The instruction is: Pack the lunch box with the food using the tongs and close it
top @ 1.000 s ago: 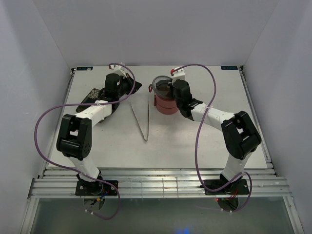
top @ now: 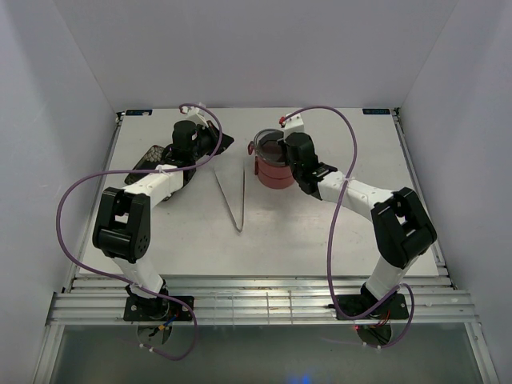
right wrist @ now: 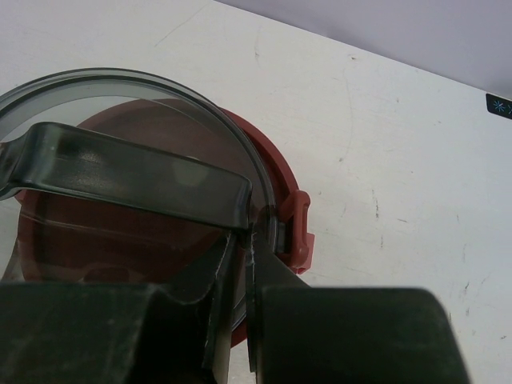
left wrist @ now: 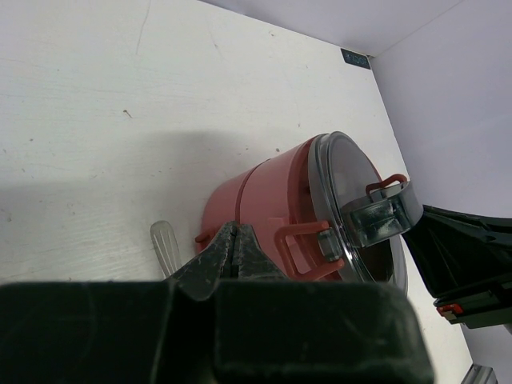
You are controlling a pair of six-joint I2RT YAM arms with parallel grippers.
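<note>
A round, stacked red lunch box [top: 275, 178] stands upright right of the table's middle. Its clear lid, edged in grey, rests over the top; in the left wrist view a gap shows between the lid's rim and the red wall. My right gripper is shut on the lid's grey handle [right wrist: 136, 174], at one end of it. Left of the box, above the table, my left gripper [top: 229, 142] is shut, with nothing visible between its fingers. A red side latch [left wrist: 308, 250] hangs out from the box wall on the side facing that gripper.
Metal tongs [top: 239, 218] lie spread on the table, left of the box toward the front. A dark tray [top: 142, 170] sits at the far left, partly hidden beneath the left arm. Free table lies at the right and front.
My right gripper, the lid and the box have shifted slightly to the right, and the lid's left side has come a little toward the front. The left arm has stayed still.
</note>
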